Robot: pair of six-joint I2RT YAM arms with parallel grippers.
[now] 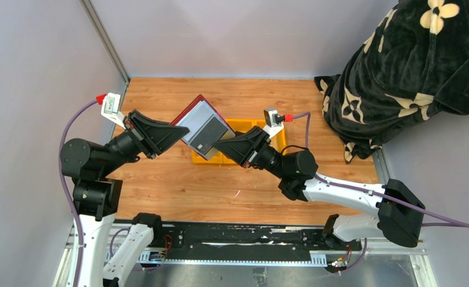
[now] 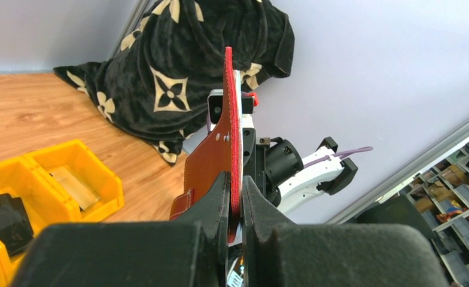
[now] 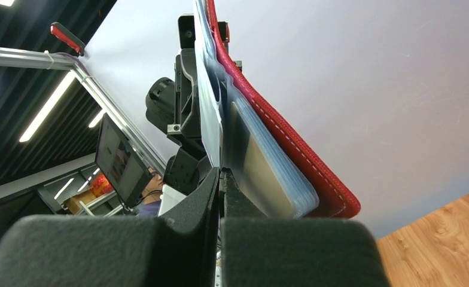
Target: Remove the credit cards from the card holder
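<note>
Between the two arms, above the table, is the red card holder point(image 1: 187, 112) with clear sleeves. My left gripper is shut on its edge, across the red cover and sleeves. A dark grey card point(image 1: 211, 133) with a chip shows on the sleeve side. Near the holder's lower right, my right gripper is shut, its fingertips at the bottom tip of a pale sleeve point(image 3: 206, 113). Whether a thin edge is between them I cannot tell. Just beside them, a gold-toned card point(image 3: 262, 176) sits within the clear sleeves point(image 3: 295, 185).
Below the holder, a yellow divided box point(image 1: 244, 124) stands on the wooden table point(image 1: 184, 191). Inside it are a black item point(image 2: 5, 218) and a tan item point(image 2: 75, 184). A dark flowered cloth point(image 1: 393, 78) hangs at the back right. The table's front is clear.
</note>
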